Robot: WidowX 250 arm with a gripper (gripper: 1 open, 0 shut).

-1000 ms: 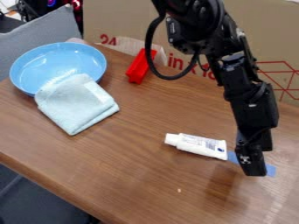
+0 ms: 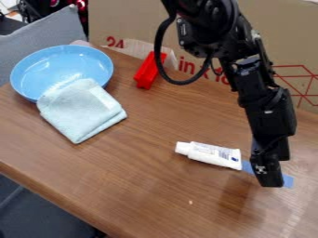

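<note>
The black gripper (image 2: 271, 173) is lowered at the right of the wooden table, just beside a white tube (image 2: 211, 153) and over a blue strip (image 2: 285, 181) that lies at the tube's right end. The gripper is open as far as can be made out; its tips partly hide the blue strip, and what lies between them is unclear.
A blue bowl (image 2: 62, 65) sits at the back left with a folded pale cloth (image 2: 82, 113) in front of it. A red object (image 2: 148, 72) stands near the cardboard panel (image 2: 125, 25) at the back. The table's middle and front are clear.
</note>
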